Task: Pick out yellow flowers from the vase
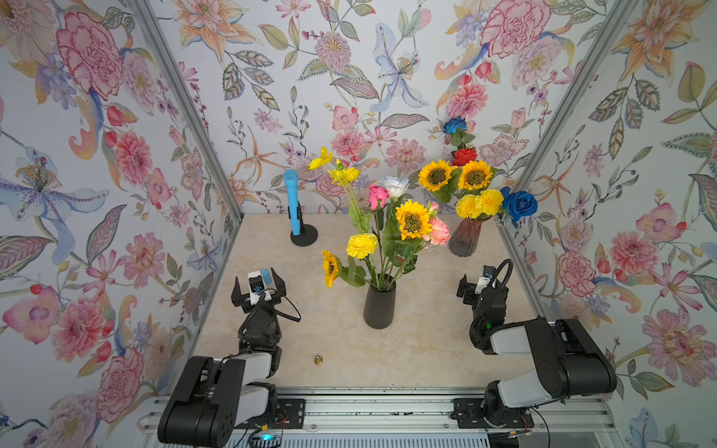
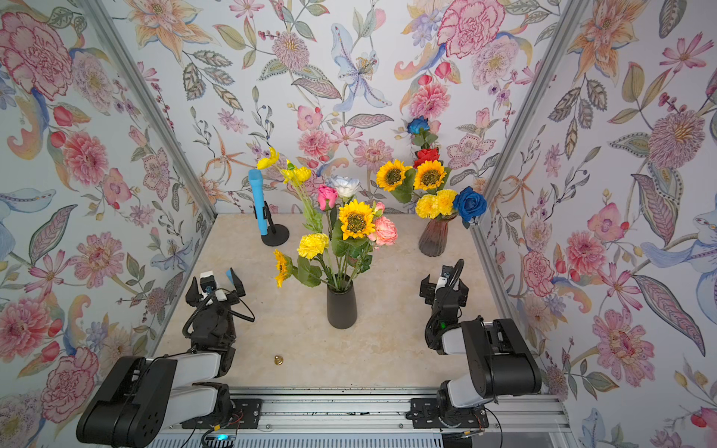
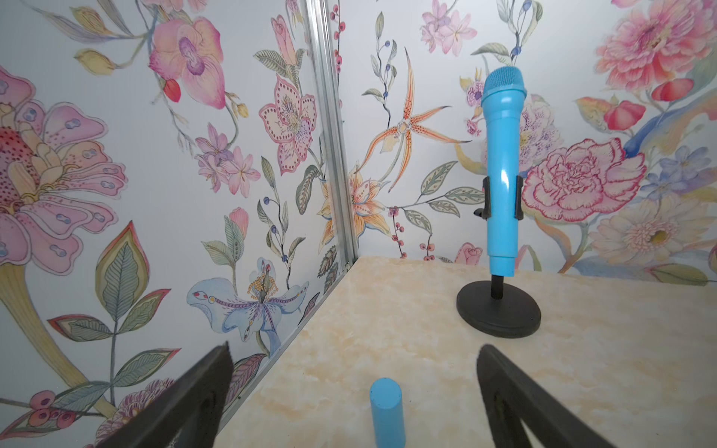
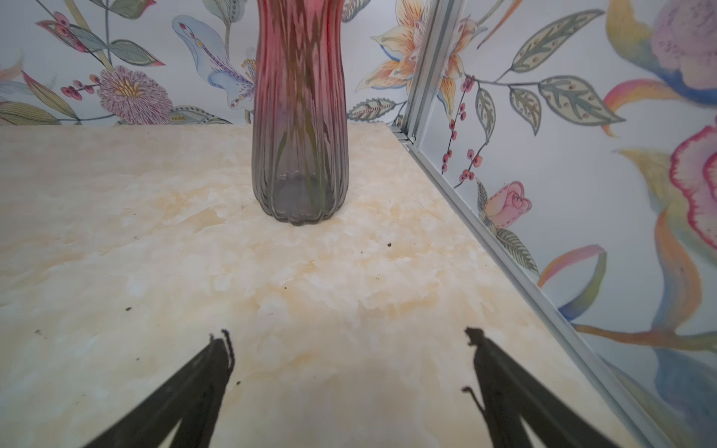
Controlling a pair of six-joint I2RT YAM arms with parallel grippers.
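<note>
A dark grey vase point(image 1: 379, 307) stands upright mid-table holding a mixed bouquet. Its yellow blooms include a carnation point(image 1: 362, 245) at the front, a large sunflower point(image 1: 413, 218), a smaller sunflower point(image 1: 330, 268) leaning left and thin yellow flowers point(image 1: 344, 174) at the upper left. Pink, white and coral flowers share the vase. To its left my left gripper point(image 1: 258, 287) is open over the table, touching no flower. On the right side, my right gripper point(image 2: 443, 286) also stands open and empty. Only bare table shows between its blurred fingers in the right wrist view.
A reddish glass vase point(image 4: 300, 164) with sunflowers, yellow carnations and roses stands at the back right. A blue microphone rests on a black stand at the back left. One short blue cylinder point(image 3: 387, 410) lies ahead of the left gripper. A small brass object point(image 1: 318, 360) sits near the front edge.
</note>
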